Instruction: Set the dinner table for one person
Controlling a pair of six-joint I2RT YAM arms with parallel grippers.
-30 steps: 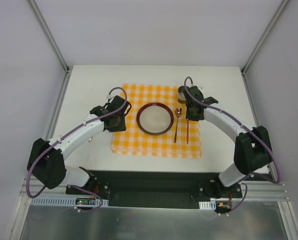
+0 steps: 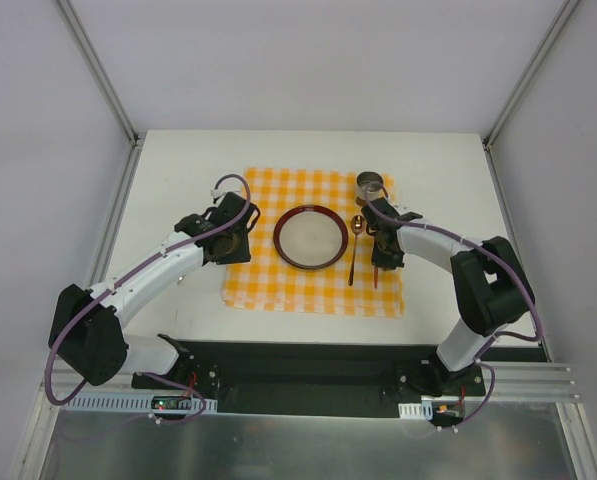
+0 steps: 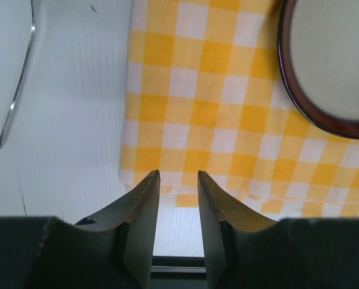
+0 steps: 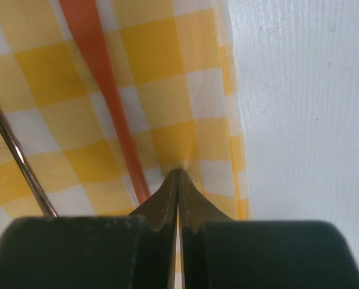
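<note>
A yellow checked placemat (image 2: 278, 295) holds a plate (image 2: 310, 238) with a dark rim, a spoon (image 2: 354, 255) to its right, a red utensil (image 4: 116, 105) beside the spoon and a metal cup (image 2: 369, 182) at back right. My left gripper is over the mat's left part, fingers part open with nothing between them; a metal utensil (image 3: 20, 78) lies on the bare table left of the mat. My right gripper is shut at the mat's right edge, beside the red utensil, with nothing seen between its fingers.
The white table (image 2: 178, 160) is clear at the back left and along the right side. Both arms reach in from the front corners. Walls bound the table at the sides and back.
My right arm has moved down toward the front and a little left, lowering beside the red utensil. The left arm has shifted very slightly. The objects look unmoved.
</note>
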